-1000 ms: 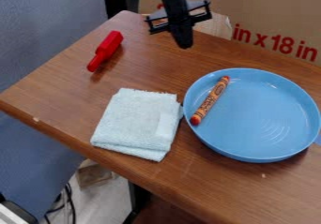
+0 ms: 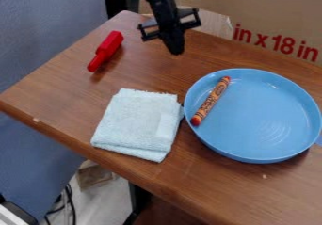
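Note:
My black gripper (image 2: 175, 42) hangs over the back middle of the wooden table, between a red object (image 2: 105, 50) at left and a blue plate (image 2: 266, 116) at right; whether it is open or shut is unclear. An orange-brown tube (image 2: 210, 101) lies on the plate's left side. A folded pale blue cloth (image 2: 135, 123) lies front left of the plate.
A cardboard box (image 2: 265, 12) stands behind the table. The table (image 2: 56, 102) has free room in its middle and at the left. Its left edge drops to the floor, where cables lie.
Over the last second my gripper moved slightly to the left. The objects on the table stayed where they were.

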